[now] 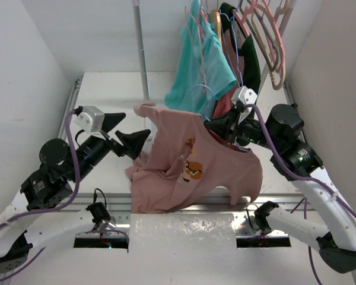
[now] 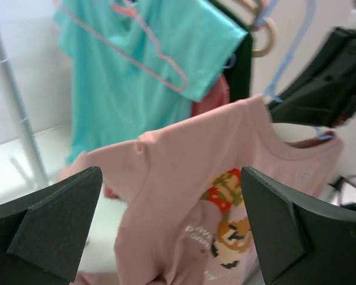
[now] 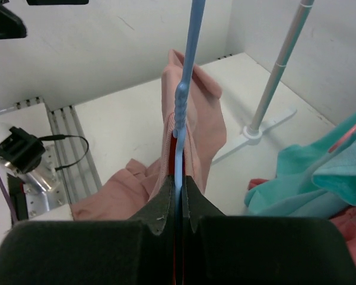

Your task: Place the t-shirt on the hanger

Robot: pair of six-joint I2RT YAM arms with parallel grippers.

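Observation:
The pink t shirt (image 1: 166, 157), with an orange and red print, hangs spread between my arms. A thin blue hanger (image 3: 181, 101) runs between the closed fingers of my right gripper (image 1: 207, 123) at the shirt's neckline. The hanger's hook (image 1: 205, 89) rises above the collar, while its lower part is mostly hidden in the shirt. Left of the shirt's raised shoulder, my left gripper (image 1: 136, 126) stands open, apart from the cloth. In the left wrist view, the shirt shows beyond its wide-spread fingers (image 2: 53, 228), with nothing gripped.
Behind the shirt, a teal garment (image 1: 196, 71) and a dark green one (image 1: 249, 62) hang from the rack. Several empty hangers (image 1: 270, 38) hang at upper right. A rack post (image 1: 141, 53) stands behind the left gripper.

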